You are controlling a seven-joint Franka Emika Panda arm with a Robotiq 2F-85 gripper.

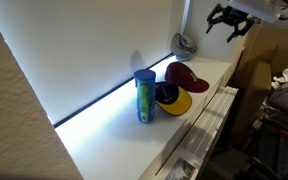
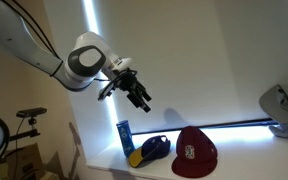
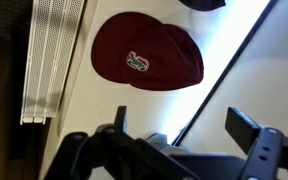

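Observation:
My gripper hangs in the air above the shelf, its two fingers spread wide apart with only empty space between them. In the wrist view a maroon cap [image 3: 147, 52] with a small emblem lies beyond the fingertips. From the first exterior side, the gripper [image 1: 218, 35] is at the upper right, high over the shelf's far end. A grey cap [image 1: 183, 45] rests there against the wall. Nearer along the shelf sit the maroon cap [image 1: 187, 76] and a black cap with a yellow brim [image 1: 172, 100]. In the second exterior view the gripper [image 2: 126, 100] appears well above the caps.
A blue cylindrical container [image 1: 145, 96] stands upright beside the black and yellow cap. The white shelf [image 1: 104, 140] is bare at its near end. A white wall [image 1: 84, 45] runs along its back, and a slatted white strip [image 1: 216, 115] lies along its front.

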